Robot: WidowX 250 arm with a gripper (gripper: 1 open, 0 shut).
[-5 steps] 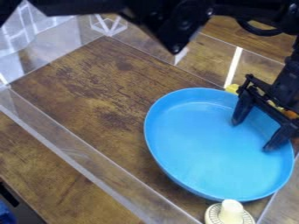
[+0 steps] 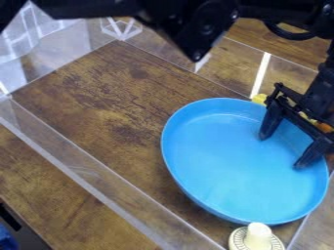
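A black robot gripper [image 2: 286, 141] hangs over the right rim of a large blue round tray [image 2: 229, 171], its two fingers spread apart and pointing down and left into the tray, one higher and one lower. Nothing shows between the fingertips. Behind the gripper a small yellow object [image 2: 259, 98] and some orange shapes at the right edge are partly hidden.
A white knob on a round base [image 2: 257, 237] sits at the bottom, below the tray. The wooden floor [image 2: 98, 93] left of the tray is clear, bordered by transparent walls. The dark arm and a cable cross the top.
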